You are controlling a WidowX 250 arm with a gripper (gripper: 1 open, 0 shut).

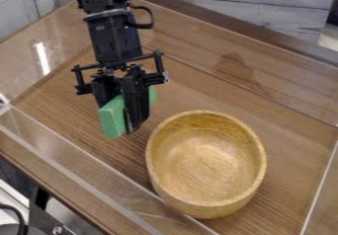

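My black gripper (122, 86) reaches down from the top of the view over the wooden table and is shut on a green object (117, 118), which sticks out on both sides of the fingers. The object is partly covered by the fingers. A round pale wooden bowl (207, 162) sits at the lower right, to the right of the held object.
The wooden table (258, 86) is clear at the right and around the bowl. A white marbled surface runs along the back and left edges. A dark item (11, 222) lies at the bottom left corner, partly out of view.
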